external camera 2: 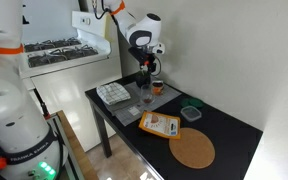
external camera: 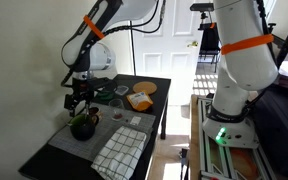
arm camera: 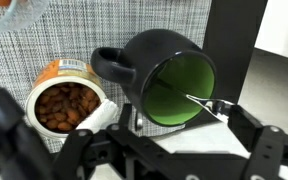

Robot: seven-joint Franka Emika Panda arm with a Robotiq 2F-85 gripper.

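Observation:
In the wrist view a black mug (arm camera: 134,62) with a green inside (arm camera: 192,75) stands upright, seen from above. A thin metallic utensil (arm camera: 206,103) rests in it, its end sticking out past the rim toward the right finger. My gripper is open, its dark fingers spread wide on either side of the mug, with nothing clasped. In exterior view 1 the gripper (external camera: 79,102) hangs just above the dark mug (external camera: 82,130). Exterior view 2 has the gripper (external camera 2: 144,72) at the table's far end, where the mug is hard to make out.
Beside the mug handle stands an open can of almonds. A clear glass (arm camera: 14,18) sits at the wrist view's upper left. A checked cloth (external camera: 119,152), an orange board (external camera: 140,101) and a round brown mat (external camera 2: 193,148) lie on the black table.

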